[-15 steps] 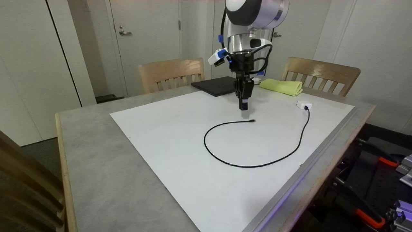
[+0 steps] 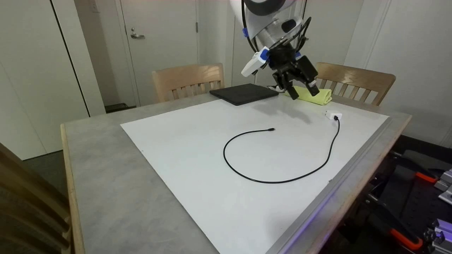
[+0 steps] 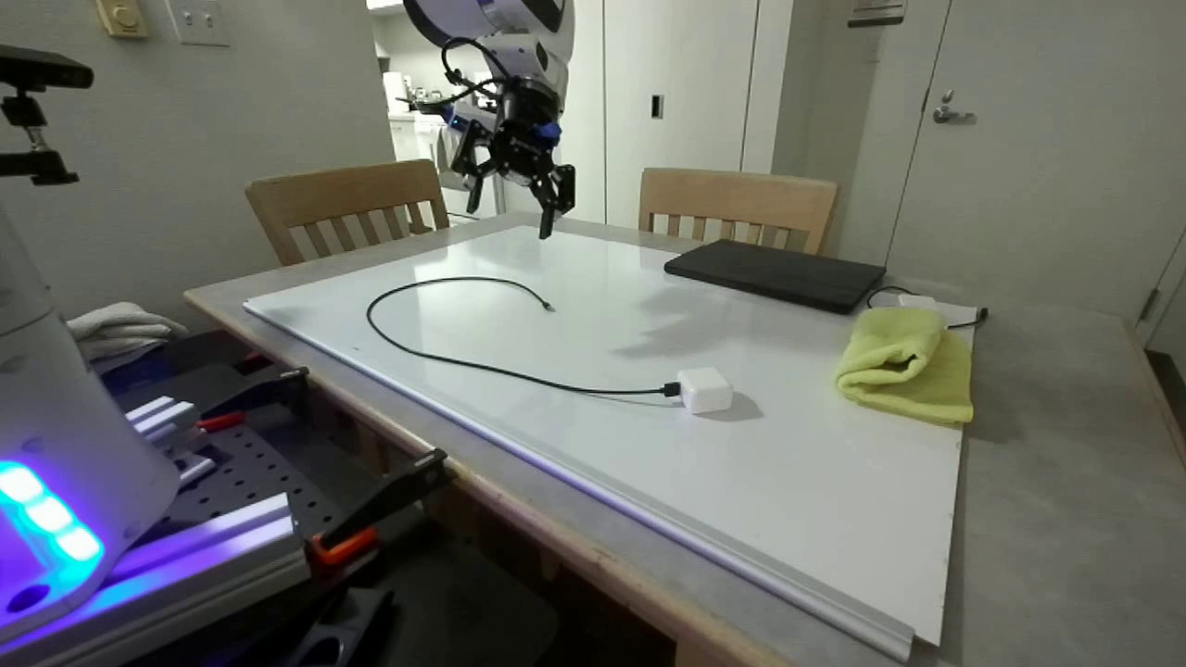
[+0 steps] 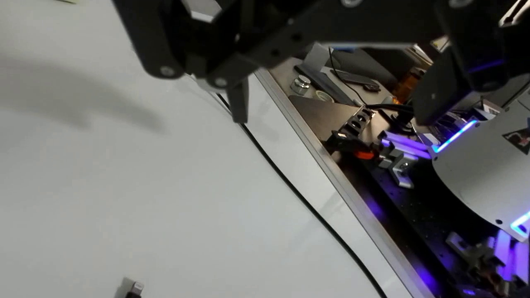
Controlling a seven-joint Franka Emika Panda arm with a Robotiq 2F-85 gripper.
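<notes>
A black cable (image 2: 254, 181) lies in a wide curve on the white board (image 2: 182, 139). One end is plugged into a white charger block (image 3: 705, 390); the other, a small metal-tipped connector (image 4: 137, 288), lies loose on the board. My gripper (image 2: 303, 91) hangs tilted above the far part of the board, clear of cable and block. Its fingers (image 4: 239, 102) are spread wide, and nothing shows between them. In exterior view 2 the gripper (image 3: 510, 219) is in the air beyond the cable's loose end. The charger block is out of the wrist view.
A flat black slab (image 3: 778, 273) and a folded yellow-green cloth (image 3: 909, 367) sit along one edge of the board. A metal strip (image 3: 623, 500) borders the board's right side in exterior view 1. Wooden chairs (image 2: 188, 80) stand around the table. The board's near left half is bare in exterior view 1.
In exterior view 1 my gripper has risen, moved right and tilted, and its fingers now look widely spread. The cable's loose connector has shifted slightly left and away from the camera.
</notes>
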